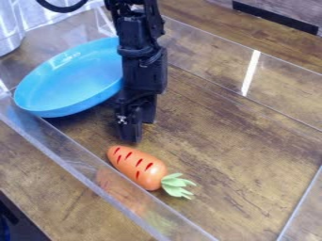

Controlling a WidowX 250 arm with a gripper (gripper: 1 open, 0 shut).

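Observation:
My black gripper (134, 122) reaches down from the top centre to the wooden surface, beside the blue plate and just behind an orange toy carrot (137, 168). The carrot lies on its side with its green leafy top toward the lower right. A small yellowish bit shows at the right of my fingertips; I cannot tell what it is, or whether the fingers are open or shut. The blue plate (45, 93) rests at the left, partly behind my arm.
A clear low wall (96, 179) runs diagonally along the lower left. The wooden surface (233, 141) to the right is clear. A white object (10, 24) stands at the top left.

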